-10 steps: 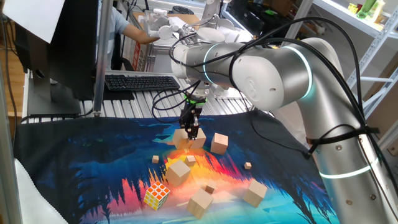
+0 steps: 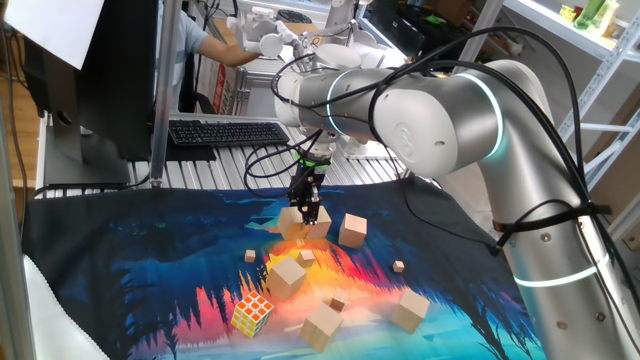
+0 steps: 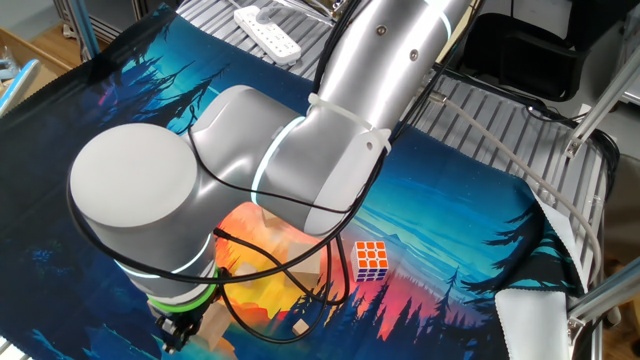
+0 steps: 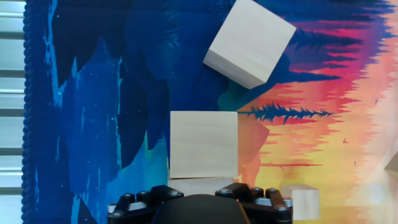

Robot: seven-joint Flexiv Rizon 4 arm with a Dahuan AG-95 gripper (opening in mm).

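My gripper (image 2: 310, 212) points down at the far side of the cloth, right by two light wooden cubes. One is the left cube (image 2: 290, 222), the other the right cube (image 2: 319, 224). Seen from the wrist, the gripper has its fingertips (image 4: 176, 192) somewhat apart, over the near edge of a pale cube (image 4: 204, 144). A strip of wood shows between the tips, but the dark gripper body hides what lies lower. Whether the fingers grip anything cannot be made out. A third cube (image 4: 250, 42) lies turned at an angle, apart from the gripper.
Nearer the front lie a Rubik's cube (image 2: 252, 313), larger wooden cubes (image 2: 286, 278) and several small ones, including a tiny cube (image 2: 398, 266). The printed cloth (image 2: 120, 250) is clear at the left. A monitor (image 2: 110, 90) stands at the back left.
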